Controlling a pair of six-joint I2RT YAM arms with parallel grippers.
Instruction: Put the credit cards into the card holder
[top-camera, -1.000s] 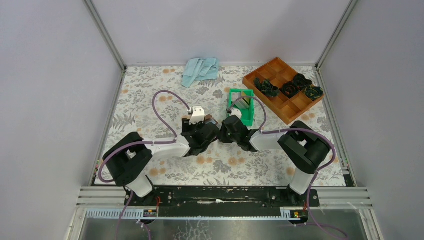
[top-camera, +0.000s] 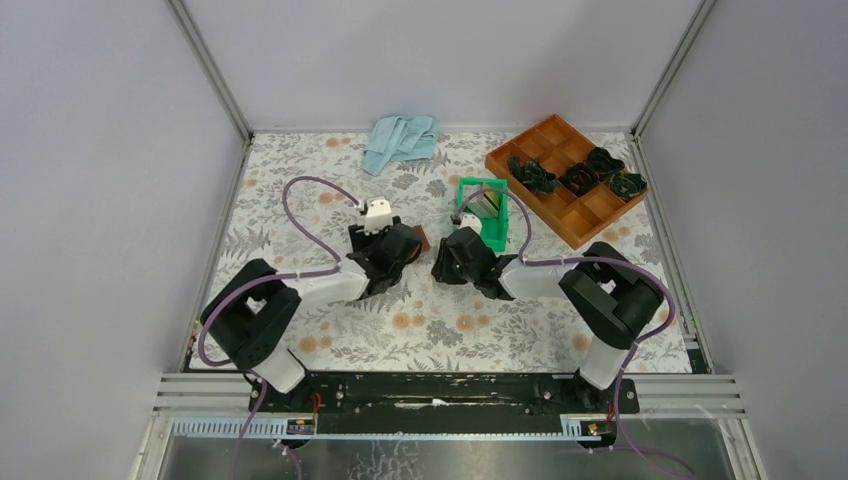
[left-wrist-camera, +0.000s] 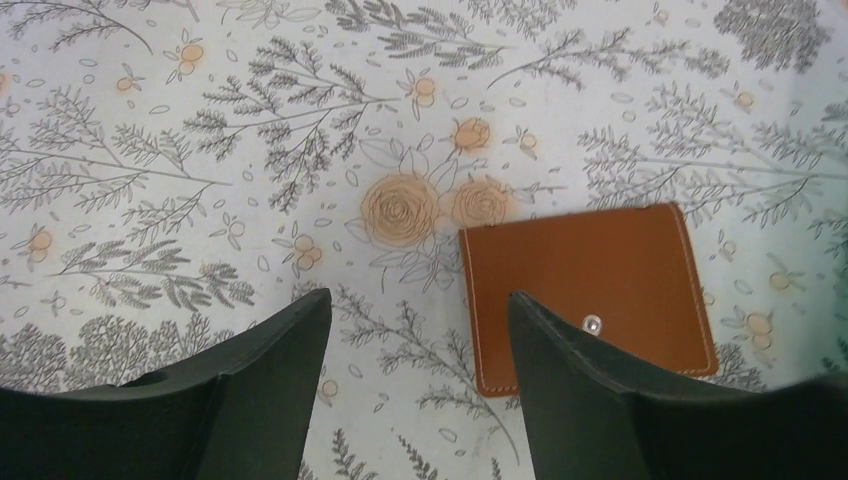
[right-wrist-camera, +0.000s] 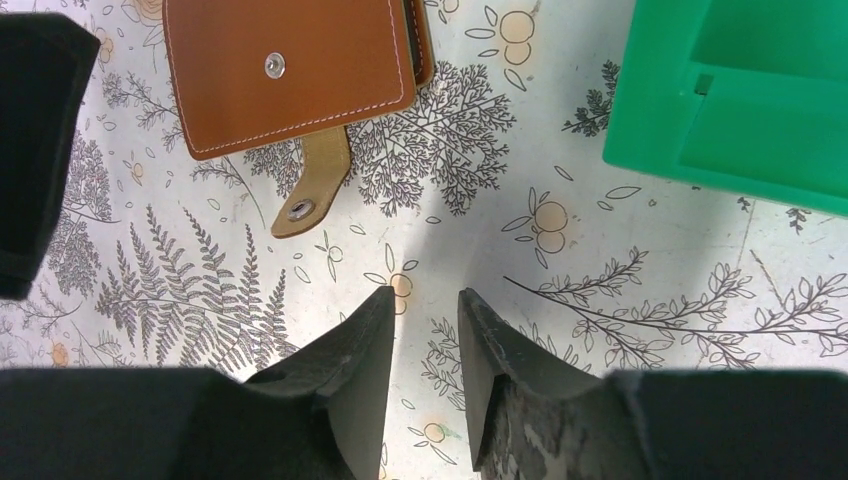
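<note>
The brown card holder (left-wrist-camera: 600, 280) lies folded flat on the cloth, partly behind the right finger in the left wrist view. In the right wrist view the holder (right-wrist-camera: 300, 60) shows its snap stud, with the tan strap (right-wrist-camera: 315, 180) sticking out unfastened. My left gripper is open above the cloth at the holder's left side, nothing between its fingers. A narrower gap parts the fingers of my right gripper, with only cloth beneath, below and right of the strap. Cards (top-camera: 484, 205) appear to lie in the green box (top-camera: 504, 242), small in the top view.
A brown wooden divided tray (top-camera: 560, 222) holding dark green rolled things stands at the back right. A light blue cloth (top-camera: 403, 140) lies at the back. My two grippers are close together; the table's left side and front are mostly clear.
My left arm has drawn back to the left, uncovering more of the holder. The holder appeared open with something pale a second ago and is now folded. The right arm has barely moved.
</note>
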